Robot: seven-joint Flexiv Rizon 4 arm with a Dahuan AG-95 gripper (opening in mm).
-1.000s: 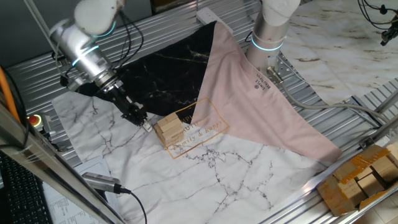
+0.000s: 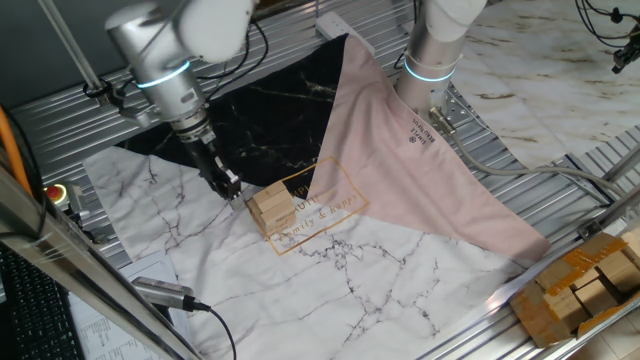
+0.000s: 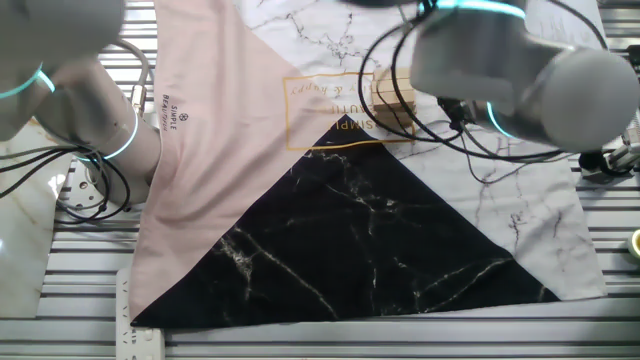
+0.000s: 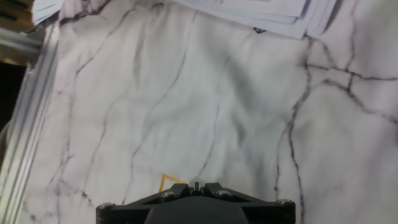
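Note:
A small stack of wooden blocks point(image 2: 272, 208) stands on the cloth, partly over its gold-framed lettering. In exterior view 2 the blocks point(image 3: 392, 98) show behind hanging black cables. My gripper point(image 2: 234, 193) hovers just left of the stack, apart from it as far as I can tell. From the wrist camera, the fingertips of my gripper meet at the bottom edge; it is shut and nothing shows between them. No block appears in that view, which shows white marbled cloth, with papers at the top and the metal table edge at the left.
The cloth point(image 2: 390, 270) has white, black and pink areas. A cardboard box point(image 2: 545, 315) with more wooden blocks sits at the lower right. The base of my own arm point(image 2: 430, 75) stands at the back. Papers and a cabled device point(image 2: 163, 293) lie at the lower left.
My arm has swung rightward and become more upright, while the fingertips have risen slightly and stay close to the stack's left side. The blocks have not moved.

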